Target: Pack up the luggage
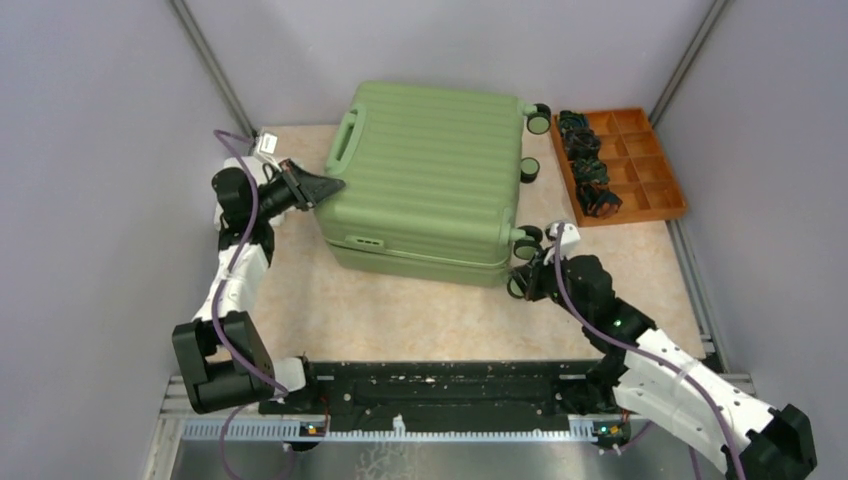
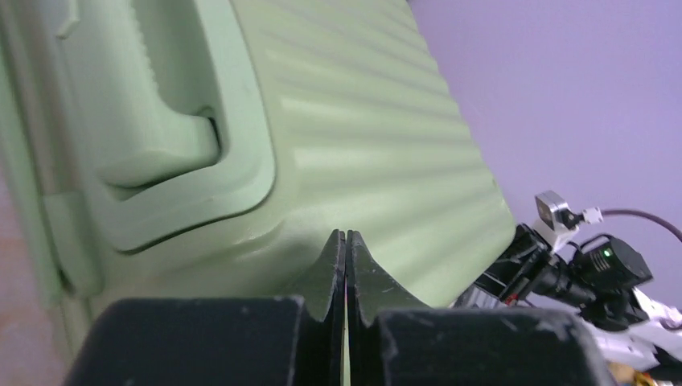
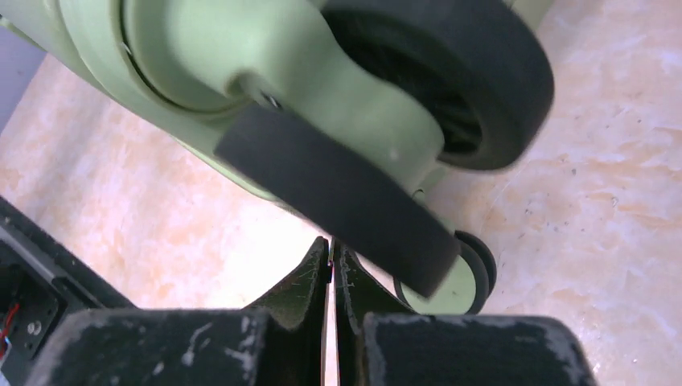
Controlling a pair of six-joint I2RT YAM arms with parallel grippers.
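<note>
The green ribbed suitcase (image 1: 425, 170) lies flat on the table, its handle side to the left and dark-rimmed wheels (image 1: 530, 171) on the right. In the top view, its lid rests down over the lower half. My left gripper (image 1: 338, 185) is at the front left edge of the lid, below the recessed carry handle (image 1: 347, 140). Its fingers are pressed together in the left wrist view, with the green shell (image 2: 378, 177) outside them. At the front right corner my right gripper is shut beside a wheel (image 3: 346, 197); nothing shows between its fingertips.
An orange compartment tray (image 1: 640, 160) stands at the back right, dark bundled items (image 1: 590, 170) in its left column. A white folded cloth (image 1: 268, 144) shows partly behind my left arm. Bare table (image 1: 430, 325) lies in front of the suitcase.
</note>
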